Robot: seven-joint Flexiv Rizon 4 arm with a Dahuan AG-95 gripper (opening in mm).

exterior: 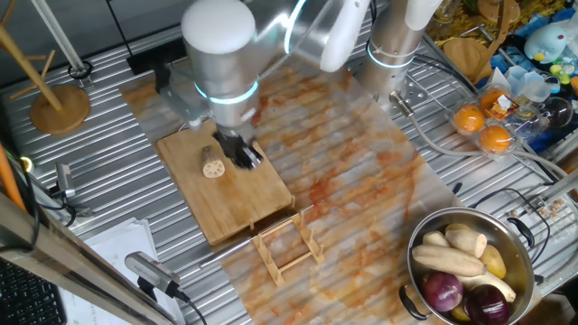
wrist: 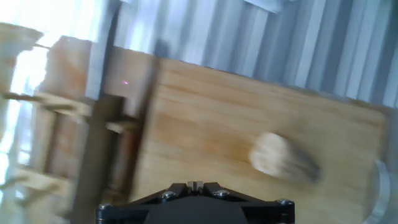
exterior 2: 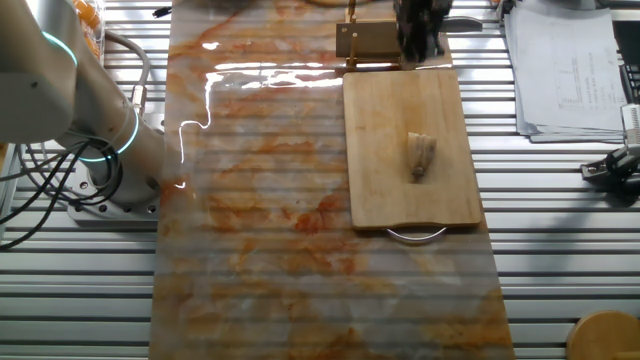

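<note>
A lotus root piece (exterior: 212, 165) with holes in its cut face lies on the wooden cutting board (exterior: 237, 200). In the second exterior view the same lotus root (exterior 2: 421, 153) rests on bare board. My gripper (exterior: 251, 161) is above the board, to the right of the root and apart from it. Seen from the wrist, the gripper has its fingertips together with nothing showing between them; the blurred root (wrist: 277, 155) lies beyond and to the right. A knife (exterior: 226, 253) rests in the wooden rack (exterior: 291, 262) at the board's edge.
A steel pot (exterior: 423, 236) holding several vegetables stands at the right front. Papers (exterior 2: 570, 75) lie beside the board, and a wooden stand (exterior: 60, 110) is at the far left. Most of the marbled mat (exterior 2: 260, 240) is clear.
</note>
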